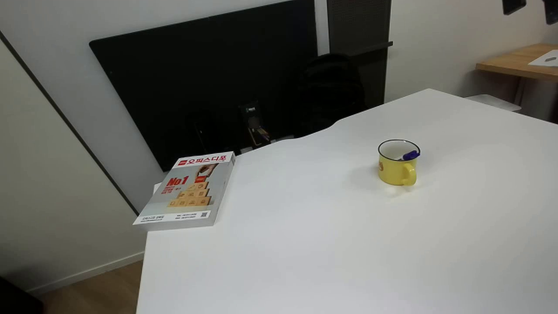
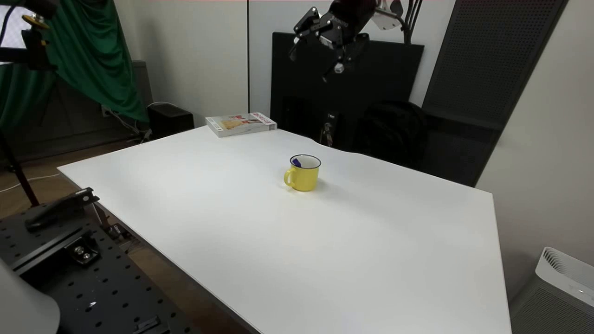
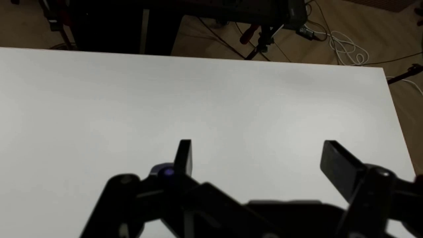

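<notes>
A yellow mug [image 1: 392, 172] with a dark rim stands upright on the white table [image 1: 293, 251]. Inside it leans a marker with a blue end [image 1: 411, 155], the rest of it mostly hidden by the mug wall. My gripper [image 2: 309, 67] hangs high above the table in the second exterior view, well clear of the mug [image 2: 305, 178]. From the wrist, the gripper is open, its fingers far apart and only bare tabletop below. In the first exterior view just the dark fingertips [image 1: 513, 5] enter at the top right.
A thick book [image 1: 185, 191] lies flat at the table's edge, well apart from the mug. Most of the tabletop is bare. Beside the table are a black perforated bench [image 2: 106, 278] and a white appliance [image 2: 562, 289].
</notes>
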